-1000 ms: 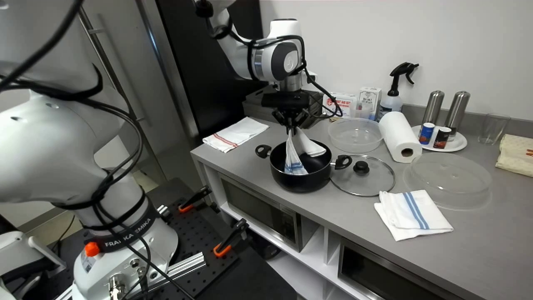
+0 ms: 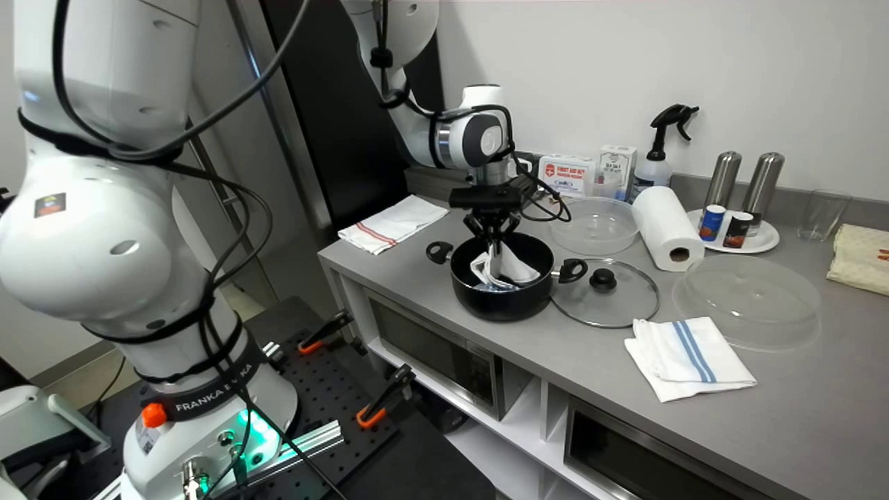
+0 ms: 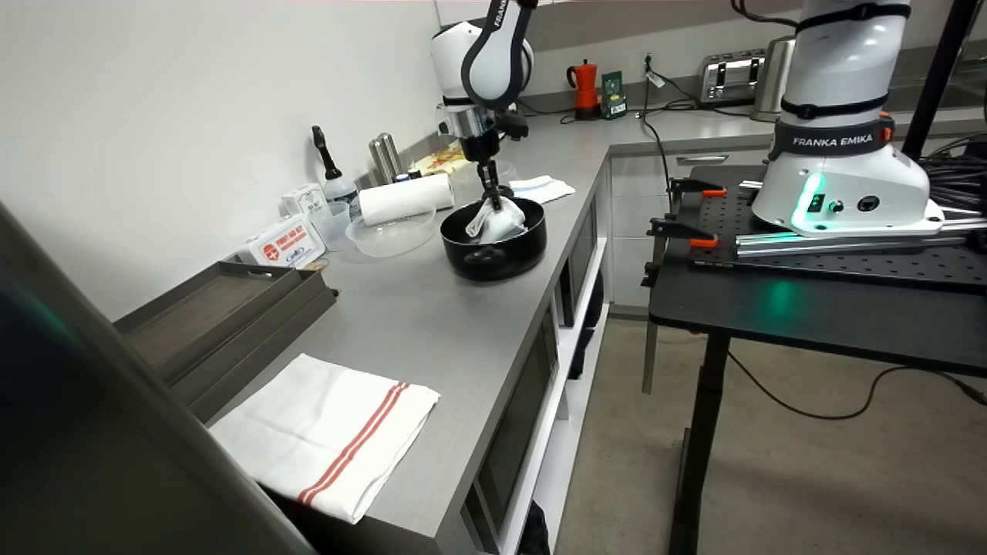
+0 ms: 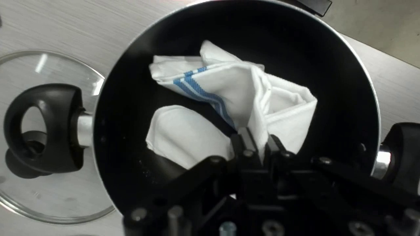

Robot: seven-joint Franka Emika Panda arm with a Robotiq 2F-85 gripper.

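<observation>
My gripper reaches down into the black two-handled pot (image 2: 500,304), its fingers shut on a pinch of white cloth with blue stripes (image 4: 236,84). The cloth lies crumpled inside the pot, one fold rising to the fingers and another flap (image 4: 185,135) spread on the pot's floor. In exterior view 2 the same cloth (image 3: 500,223) shows above the near rim, under the gripper (image 3: 496,203). My gripper's dark body hides the lower part of the pot in the wrist view.
A glass lid (image 2: 629,304) lies close beside the pot. A folded blue-striped towel (image 2: 692,354) and a red-striped towel (image 2: 396,225) rest on the counter. Behind are a clear plastic lid (image 2: 592,225), a paper roll (image 2: 667,229) and a spray bottle (image 2: 654,171).
The gripper has come down into the pot with the cloth. Where the cloth hung stretched above the rim, it is now bunched lower inside.
</observation>
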